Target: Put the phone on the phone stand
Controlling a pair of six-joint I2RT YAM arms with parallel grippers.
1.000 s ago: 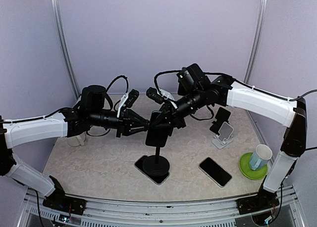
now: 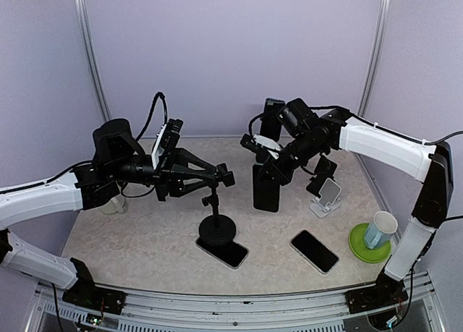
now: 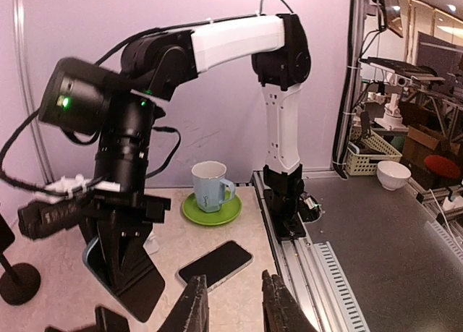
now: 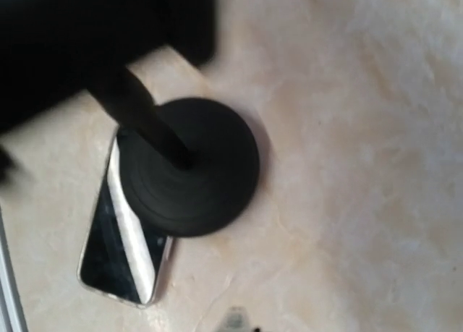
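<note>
My right gripper point(image 2: 271, 169) is shut on a dark phone point(image 2: 265, 196), which hangs upright right of the black stand point(image 2: 217, 231); in the left wrist view that phone point(image 3: 134, 288) is tilted. The stand's round base point(image 4: 210, 180) rests partly over a second phone point(image 4: 108, 252) lying on the table. My left gripper point(image 2: 206, 174) is at the stand's small top holder, its fingers parted; whether they touch it I cannot tell.
Another phone point(image 2: 314, 251) lies front right, beside a mug point(image 2: 377, 232) on a green saucer. Small white point(image 2: 324, 205) and black stands are at the right. The front left table is fairly clear.
My right gripper has carried the phone from the stand's top to the right and back. My left gripper's fingers have parted, and the stand has shifted slightly left and up.
</note>
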